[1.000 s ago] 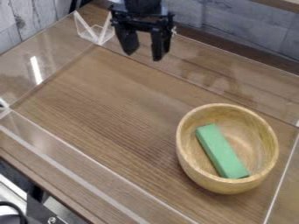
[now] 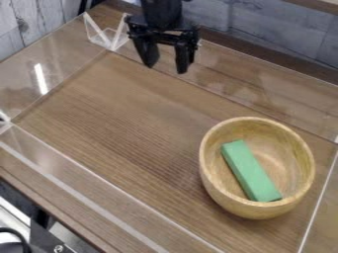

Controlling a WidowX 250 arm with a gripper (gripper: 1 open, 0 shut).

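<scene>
My black gripper point(image 2: 161, 55) is at the top centre of the view, over the back part of the wooden table point(image 2: 113, 128), with its two fingers apart and nothing seen between them. A green bar point(image 2: 247, 170) lies inside a round wooden bowl point(image 2: 291, 148) at the lower right, well away from the gripper.
The middle and left of the table are clear. The table's back edge runs along the top, with a clear, transparent stand at the upper left. A dark object point(image 2: 11, 240) shows at the lower left corner beyond the edge.
The gripper has shifted slightly, a little lower in the view than about a second ago. The bowl and green bar have not moved.
</scene>
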